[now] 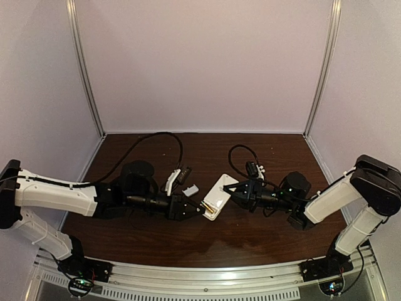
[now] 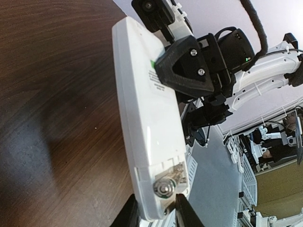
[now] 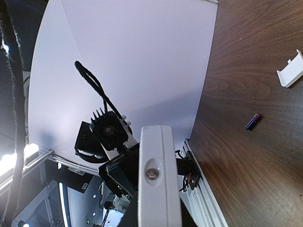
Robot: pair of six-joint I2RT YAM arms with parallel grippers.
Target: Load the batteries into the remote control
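Note:
The white remote (image 1: 218,194) is held up by my right gripper (image 1: 230,188), shut on its upper part; in the left wrist view the remote (image 2: 144,104) slants with its battery compartment (image 2: 168,179) at the low end, where a metallic battery end shows. My left gripper (image 1: 199,210) is at that end, its dark fingertips either side of it, low in the left wrist view; how far they are closed is unclear. A loose dark battery (image 3: 252,121) lies on the table in the right wrist view, near the white battery cover (image 3: 289,71).
The wooden table (image 1: 150,244) is mostly bare around the two arms. The cover (image 1: 191,189) lies behind the left gripper. White walls enclose the back and sides, with metal rails along the front edge.

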